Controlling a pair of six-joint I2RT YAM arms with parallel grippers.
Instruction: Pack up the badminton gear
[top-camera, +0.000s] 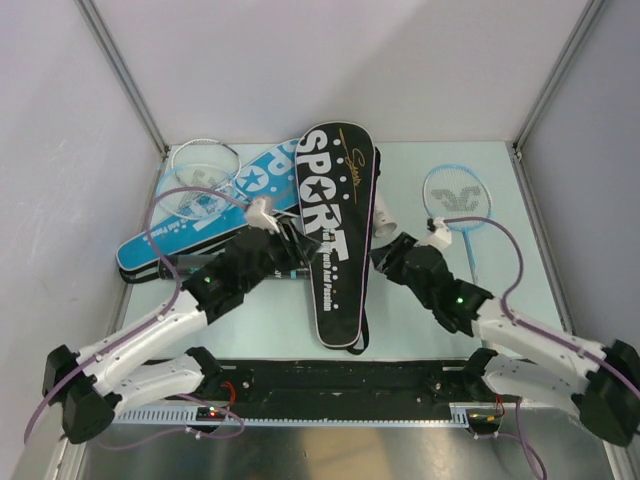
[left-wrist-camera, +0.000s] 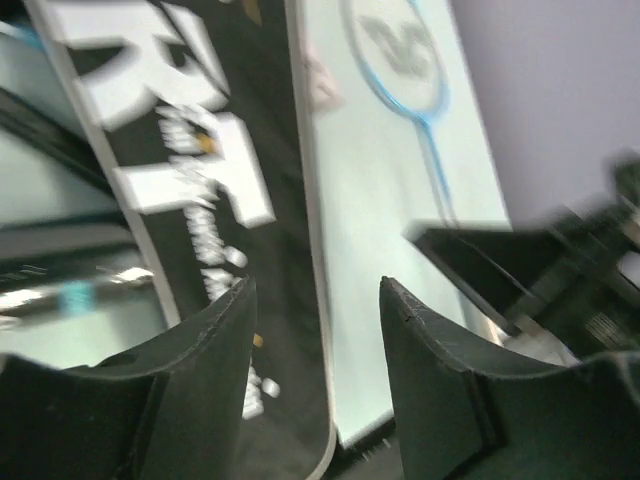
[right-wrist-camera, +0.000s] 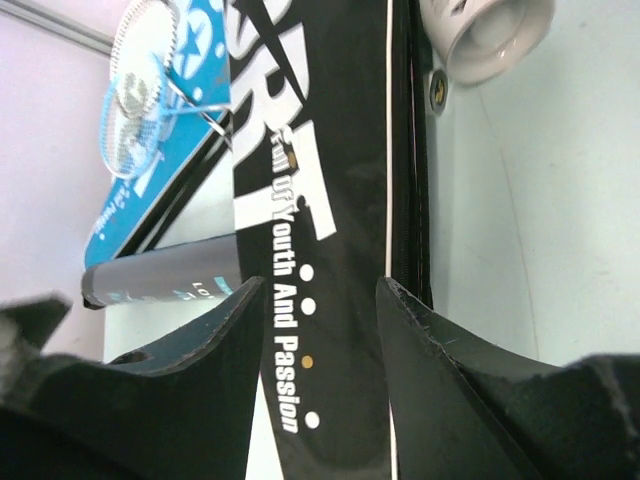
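The black SPORT racket bag (top-camera: 342, 280) lies flat, lengthwise, in the middle of the table. My left gripper (top-camera: 300, 245) is open above its left part, with nothing between its fingers. My right gripper (top-camera: 385, 255) hangs just right of the bag, fingers apart and empty; in the right wrist view the bag (right-wrist-camera: 310, 200) is below them. A blue bag (top-camera: 180, 240) lies at the left, with two rackets (top-camera: 200, 185) on it. A blue racket (top-camera: 456, 195) lies alone at the right. A dark tube (right-wrist-camera: 170, 270) lies left of the black bag.
A white cylindrical object (right-wrist-camera: 490, 30) lies against the black bag's right side. The table (top-camera: 420, 330) is clear at front right and front left. Walls border the back and both sides.
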